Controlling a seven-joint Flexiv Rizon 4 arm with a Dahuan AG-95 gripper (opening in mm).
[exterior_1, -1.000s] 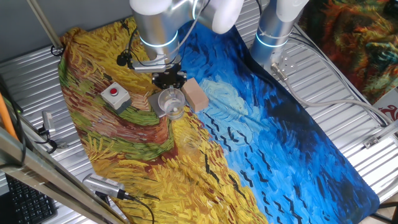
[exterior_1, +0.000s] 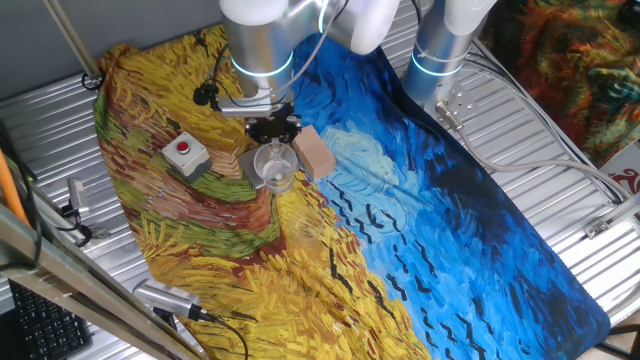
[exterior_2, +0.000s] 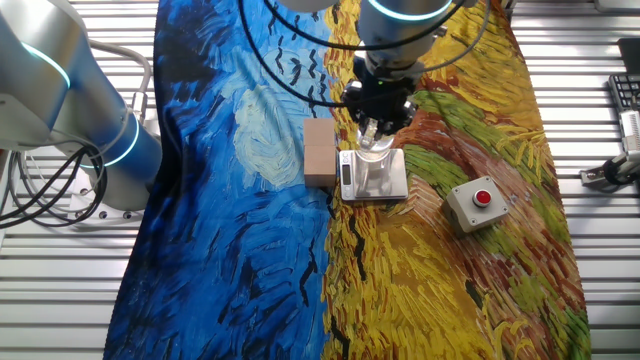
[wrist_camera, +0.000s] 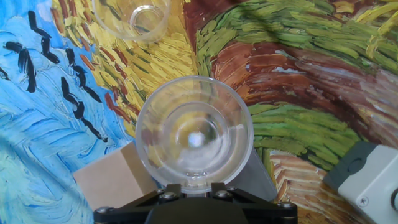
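A clear, round cup (wrist_camera: 239, 146) fills the middle of the wrist view, its opening towards the camera. In exterior view 2 the clear cup (exterior_2: 376, 176) is over a small silver scale (exterior_2: 394, 188); whether it rests on it or hangs just above cannot be told. My gripper (exterior_2: 370, 132) is at the cup's rim, and in the wrist view its dark fingers (wrist_camera: 221, 188) meet the cup's near edge. The transparent wall makes it unclear whether they clasp it. The scale (wrist_camera: 256, 177) is partly hidden behind the cup in that view.
Against the scale's side lies a tan block (exterior_1: 314, 152). A grey box with a red button (exterior_1: 184, 153) stands on its other side. Another clear cup (wrist_camera: 148, 20) is at the wrist view's top edge. The blue cloth (exterior_2: 240, 270) has wide free room.
Over the last second my arm's upper part has shifted slightly to the right in exterior view 1. Gripper and cup stay at nearly the same place over the scale.
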